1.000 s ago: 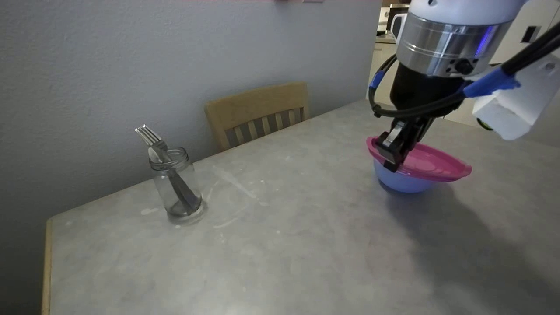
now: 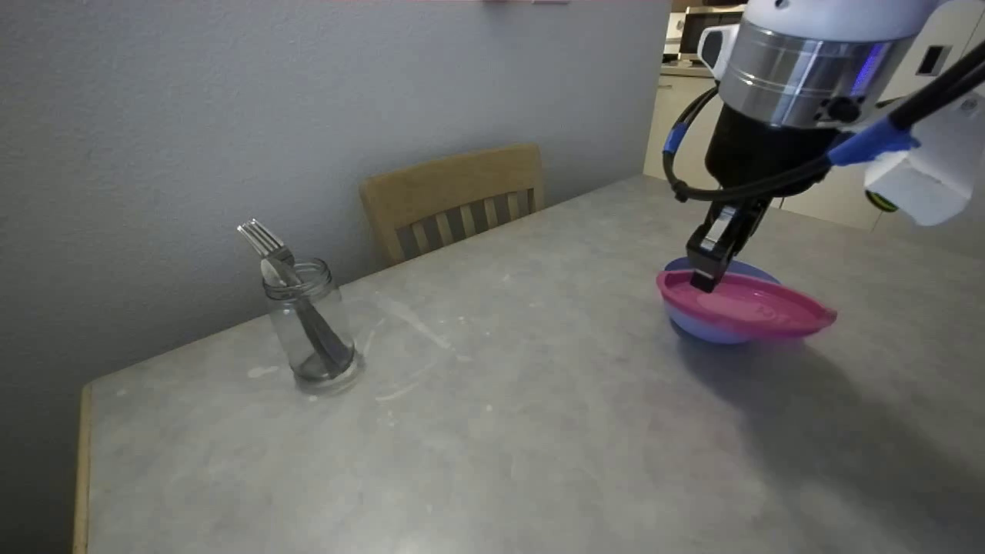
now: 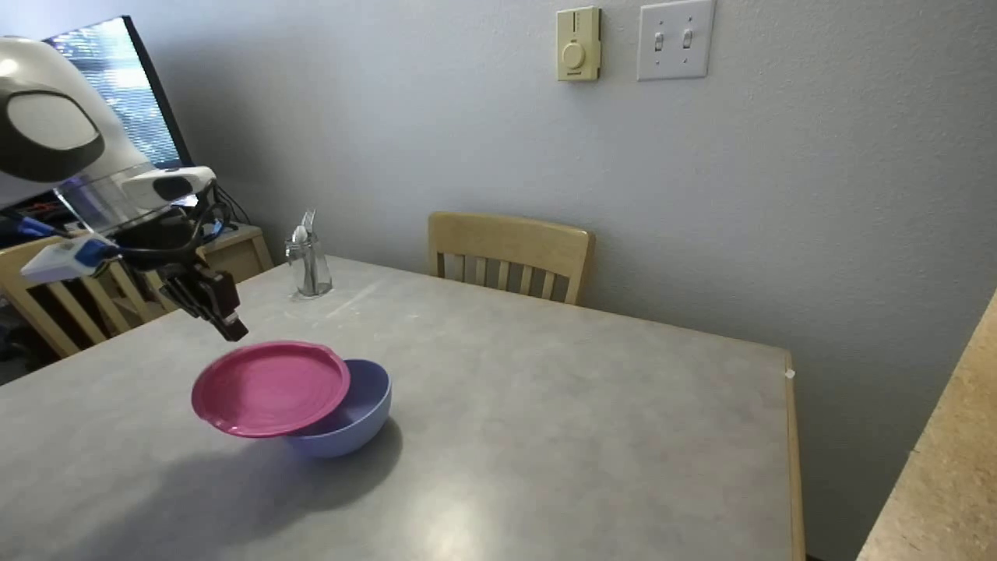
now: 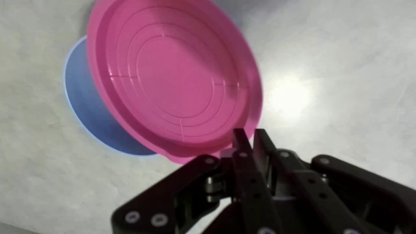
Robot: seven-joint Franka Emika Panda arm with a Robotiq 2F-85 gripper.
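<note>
A round pink lid [image 4: 175,78] lies off-centre and tilted over a blue bowl [image 4: 95,105], covering much of its mouth. In exterior view 2 the lid [image 3: 271,388] overhangs the bowl [image 3: 350,439] on the left, leaving the bowl's right part uncovered. My gripper is nearly closed at the lid's edge, with pink rim showing between its fingertips, so it is shut on the lid. From exterior view 1, the gripper [image 2: 704,280] reaches down over the lid's [image 2: 748,305] far-left edge; the bowl [image 2: 711,331] shows beneath.
A glass jar [image 2: 314,323] holding a fork [image 2: 265,240] and other cutlery stands near the wall-side table edge. Behind the table is a wooden chair [image 3: 509,248]. Most of the grey table [image 3: 598,439] is bare.
My gripper has moved slightly right in exterior view 1.
</note>
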